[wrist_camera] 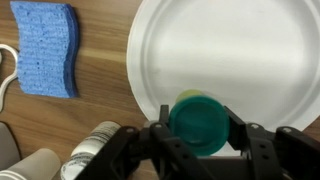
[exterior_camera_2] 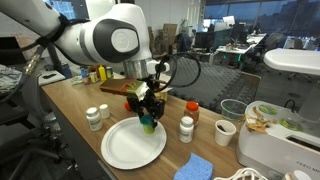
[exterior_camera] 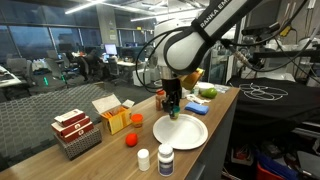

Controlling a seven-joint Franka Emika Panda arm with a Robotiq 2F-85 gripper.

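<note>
My gripper (exterior_camera_2: pixel 149 117) is shut on a small green-topped object (wrist_camera: pixel 199 126), and a pale yellowish part of it shows beyond the green top in the wrist view. A round white plate (exterior_camera: pixel 181 133) lies on the wooden table directly below. Seen from exterior view 2, the green object (exterior_camera_2: pixel 148 125) is over the right part of the plate (exterior_camera_2: pixel 128 150), close to its surface. Whether it touches the plate I cannot tell. The dark fingers hide much of its sides.
A blue sponge (wrist_camera: pixel 45 48) and a white bottle (exterior_camera_2: pixel 186 130) are beside the plate. Two white containers (exterior_camera: pixel 166 160) (exterior_camera: pixel 143 160) stand at the plate's near side in exterior view 1. An orange-yellow box (exterior_camera: pixel 113 118) and a red round item (exterior_camera: pixel 131 140) lie to the left.
</note>
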